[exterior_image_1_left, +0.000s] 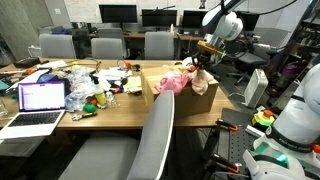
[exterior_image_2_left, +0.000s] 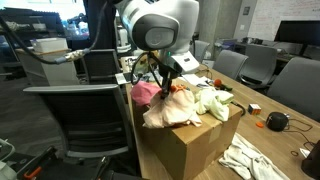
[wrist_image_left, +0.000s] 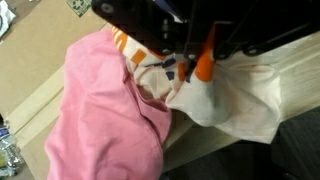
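Note:
A pale peach cloth (wrist_image_left: 222, 98) with orange and dark marks runs up into my gripper, which is shut on a fold of it. Part of the fingers is dark and hard to make out. In the second exterior view the peach cloth (exterior_image_2_left: 170, 109) drapes over the edge of a cardboard box (exterior_image_2_left: 193, 148), below the arm. A pink cloth (wrist_image_left: 103, 115) lies beside it, apart from my fingers; it shows at the box's near side as a pink patch (exterior_image_1_left: 172, 81).
A pale green-white cloth (exterior_image_2_left: 214, 101) lies on the box, and a white cloth (exterior_image_2_left: 250, 157) sits on the table beside it. A black chair (exterior_image_2_left: 88, 120) stands close by. Bottles and clutter cover the table's middle, near a laptop (exterior_image_1_left: 38, 105).

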